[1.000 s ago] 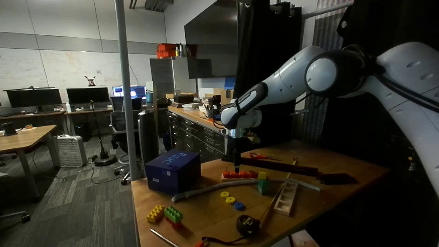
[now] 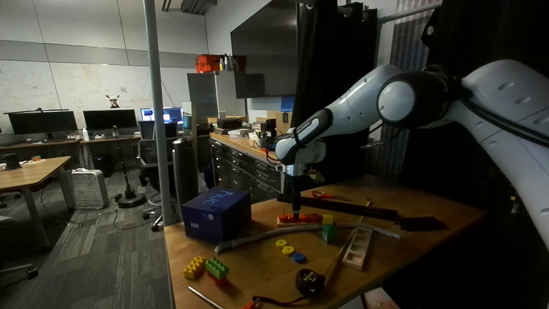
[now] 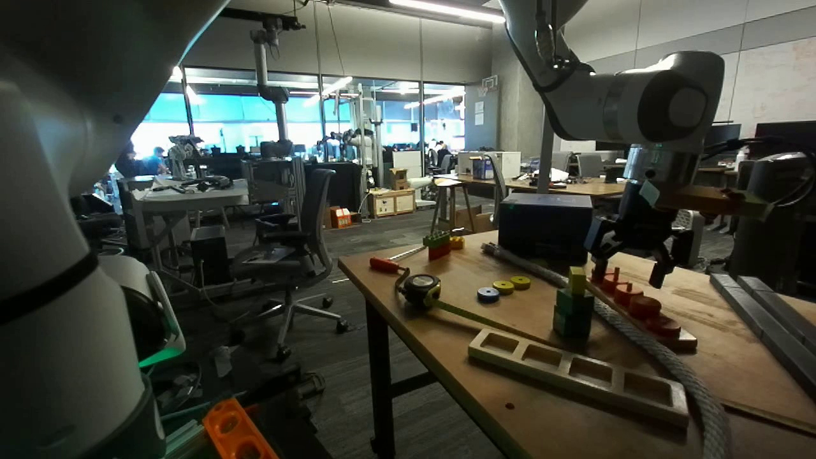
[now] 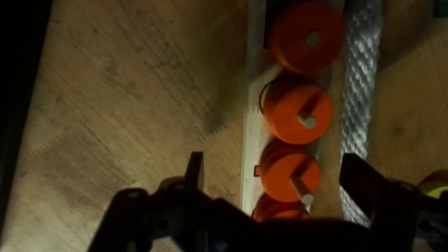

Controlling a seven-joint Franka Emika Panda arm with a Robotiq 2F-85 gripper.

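Several orange-red discs are stacked on pegs of a wooden board (image 4: pixel 252 126), which runs up the wrist view. Nearest the fingers is a disc stack (image 4: pixel 289 178) with a tall slanting peg; another stack (image 4: pixel 294 119) and a larger round disc (image 4: pixel 304 37) follow it up the row. My gripper is open, its fingers on either side of the row with no visible contact. In exterior view 2, the gripper (image 3: pixel 628 274) hangs low over the end of the pegged board (image 3: pixel 684 339). Two yellow discs (image 3: pixel 520 282) and a blue disc (image 3: pixel 488 294) lie loose on the table.
A grey rope (image 4: pixel 357 84) runs close along the board's right side. Green blocks topped with a yellow one (image 3: pixel 574 306) stand by the rope. A wooden tray (image 3: pixel 581 367), tape measure (image 3: pixel 420 289) and blue box (image 2: pixel 216 213) share the table. Bare wood (image 4: pixel 138 105) lies left of the board.
The arm has come down slightly, bringing my gripper a little lower over the board. The objects on the table look unmoved.
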